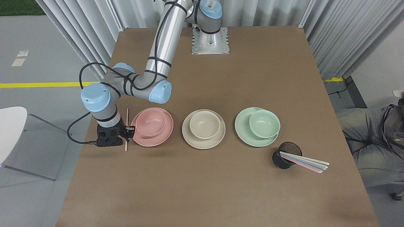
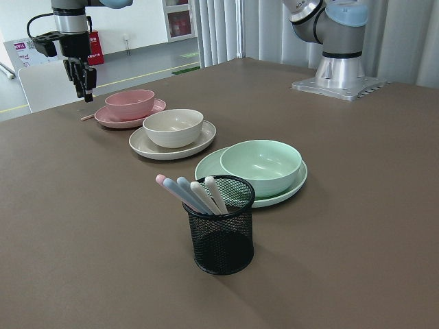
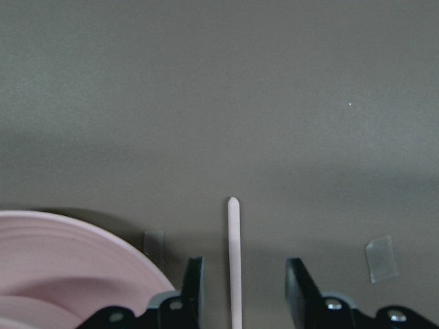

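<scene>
A thin pink chopstick (image 3: 234, 267) lies on the table just left of the pink plate (image 1: 163, 134) and bowl (image 1: 150, 123) in the front view. My gripper hangs over it, open, with the chopstick showing between its two fingers in the wrist view. In the left view the gripper (image 2: 86, 92) is raised above the chopstick's end, apparently not touching it. The pink plate's rim fills the lower left of the wrist view.
A cream bowl (image 1: 204, 124) on its plate, a green bowl (image 1: 264, 123) on its plate, and a mesh cup (image 2: 223, 247) with several chopsticks (image 1: 305, 160) stand to the right. The front of the table is clear.
</scene>
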